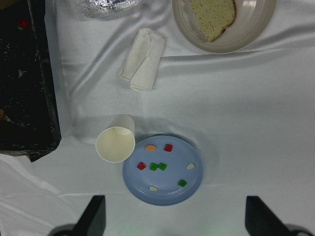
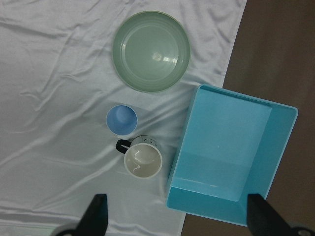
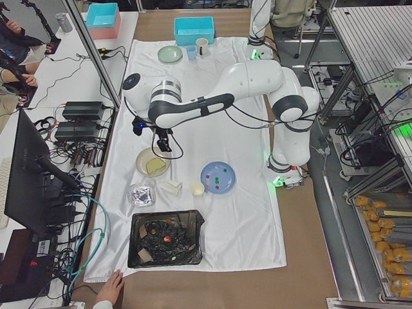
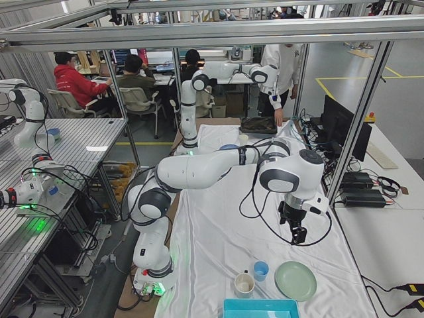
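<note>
My left gripper stands open above the cloth, over a blue plate (image 1: 162, 191) with small red, green, cream and orange pieces. A cream cup (image 1: 110, 145) lies beside that plate; a folded napkin (image 1: 145, 59) and a beige plate (image 1: 192, 34) with a bread slice (image 1: 211, 14) are farther up. My right gripper is open above a green plate (image 2: 150, 51), a blue cup (image 2: 121, 119), a mug (image 2: 142, 162) and a turquoise bin (image 2: 221, 147).
A black tray (image 3: 164, 257) with dark contents and a foil packet (image 3: 141, 194) sit at one end. A hand (image 3: 109, 290) rests at the table edge. The middle of the white cloth (image 4: 218, 225) is mostly clear.
</note>
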